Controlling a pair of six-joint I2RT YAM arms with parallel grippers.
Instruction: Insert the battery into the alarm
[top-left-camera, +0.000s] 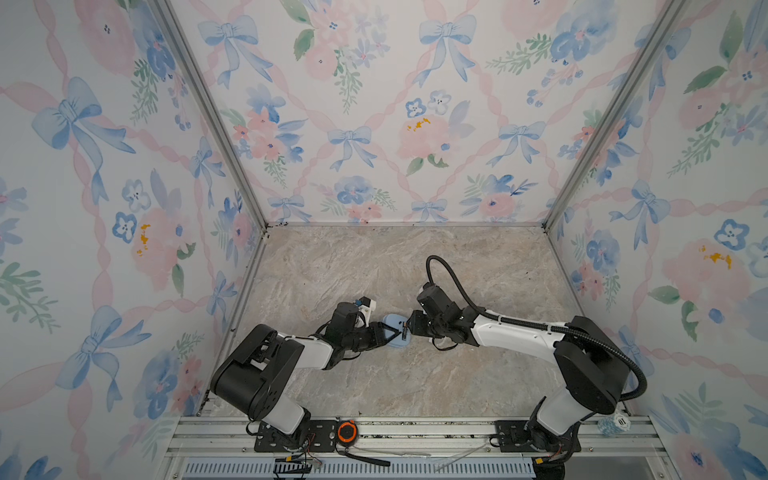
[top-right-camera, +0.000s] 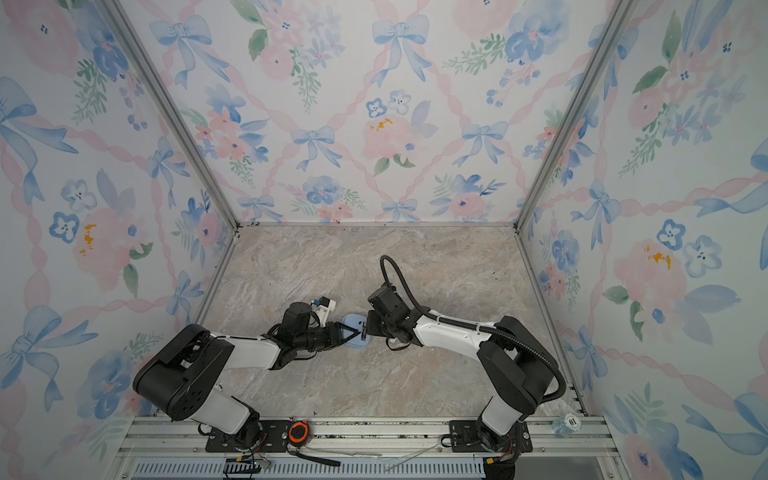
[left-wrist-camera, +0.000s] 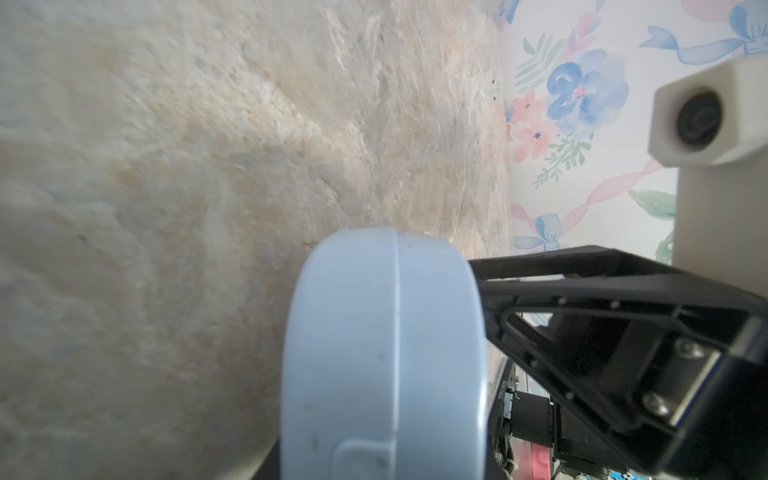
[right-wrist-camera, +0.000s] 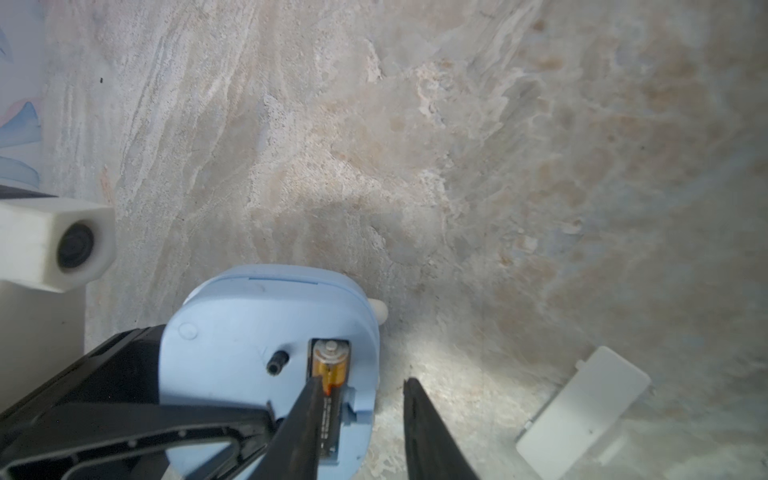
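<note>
A pale blue alarm (right-wrist-camera: 240, 344) is held by my left gripper (top-left-camera: 389, 334), which is shut on it. One black left finger (right-wrist-camera: 144, 428) lies across the alarm's face in the right wrist view. Its rounded edge with a seam fills the lower middle of the left wrist view. In the narrow slot on its face sits the battery (right-wrist-camera: 330, 364), gold at the upper end and dark below; how deep it sits is hard to tell. My right gripper stands part open in front of the slot, its fingers blurred and apart, with nothing visible between them.
A small white cover-like piece (right-wrist-camera: 582, 414) lies on the marbled table to the right of the alarm in the right wrist view. Behind both arms the table (top-left-camera: 352, 256) is bare. An orange ring-shaped item (top-left-camera: 346, 432) rests by the front rail.
</note>
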